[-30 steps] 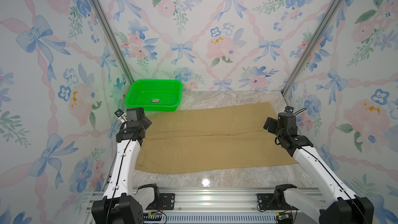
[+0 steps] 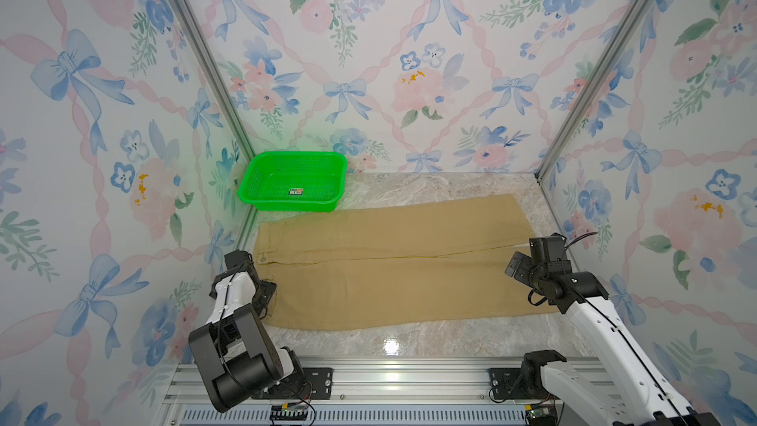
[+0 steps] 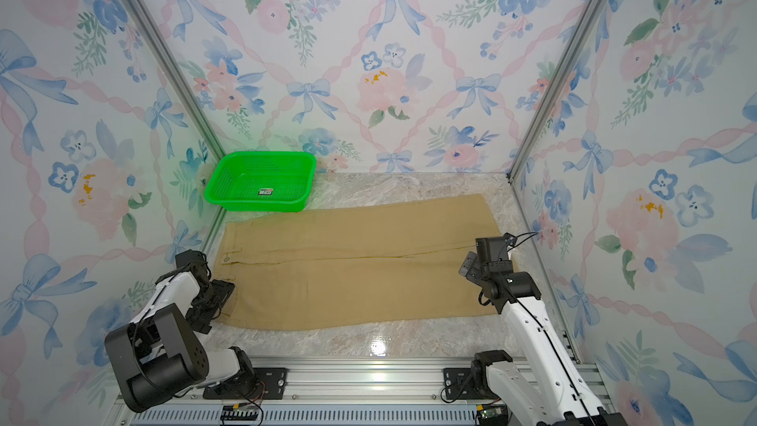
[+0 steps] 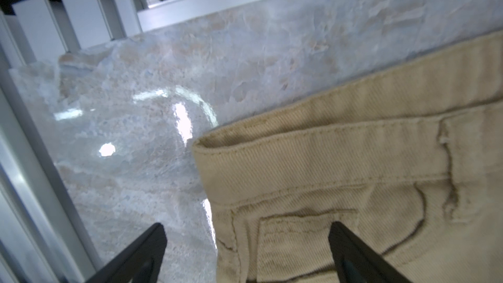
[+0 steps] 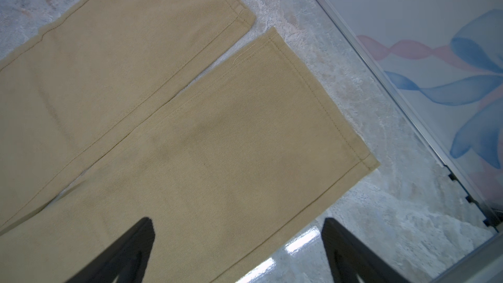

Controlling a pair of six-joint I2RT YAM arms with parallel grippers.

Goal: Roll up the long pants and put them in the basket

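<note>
Tan long pants (image 2: 394,292) lie flat across the table, legs side by side pointing right. My left gripper (image 2: 260,299) is low at the pants' near-left end; in the left wrist view it stands open over the waistband corner (image 4: 324,157), with a belt loop and pocket stitching visible. My right gripper (image 2: 530,268) hovers open above the leg ends; the right wrist view shows both hems (image 5: 324,115), with nothing between the fingers.
A green basket (image 2: 291,177) stands at the back left behind the pants. Floral walls enclose the marble table (image 2: 441,339) on the back and sides, and a metal rail runs along its front edge.
Over the last second my left gripper has come down toward the near-left corner of the pants. My right gripper has moved slightly toward the front. The pants look unchanged.
</note>
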